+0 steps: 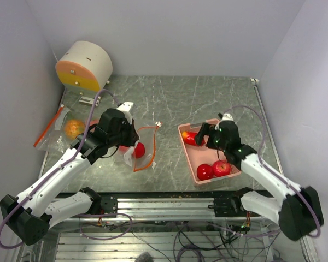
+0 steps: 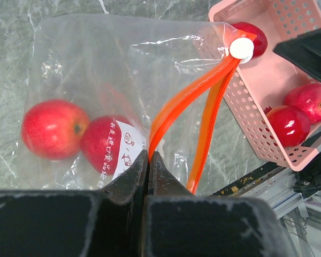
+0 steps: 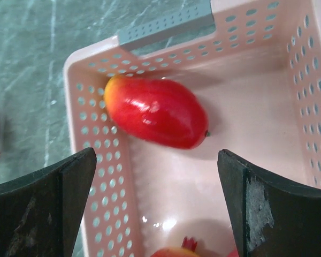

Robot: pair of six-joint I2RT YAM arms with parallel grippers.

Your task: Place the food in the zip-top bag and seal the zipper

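Note:
A clear zip bag (image 2: 166,48) with an orange zipper (image 2: 176,104) lies on the table, its mouth parted. Inside it rest a red apple (image 2: 54,129) and a second red fruit (image 2: 104,147), partly behind a white label. My left gripper is shut on the bag's edge at the zipper. Over the pink basket (image 3: 224,69), my right gripper stands open, nothing between its fingers. Ahead of those fingers a red mango (image 3: 158,110) with a yellow end lies against the basket's corner. Two pomegranates (image 1: 205,172) (image 1: 221,167) sit at the basket's near end.
Another zip bag (image 1: 59,128) holding an orange-coloured fruit (image 1: 74,128) lies at the far left. Behind it stands a cream, bread-box-like container (image 1: 83,64). The table's back middle is bare. The basket's walls rise around the mango.

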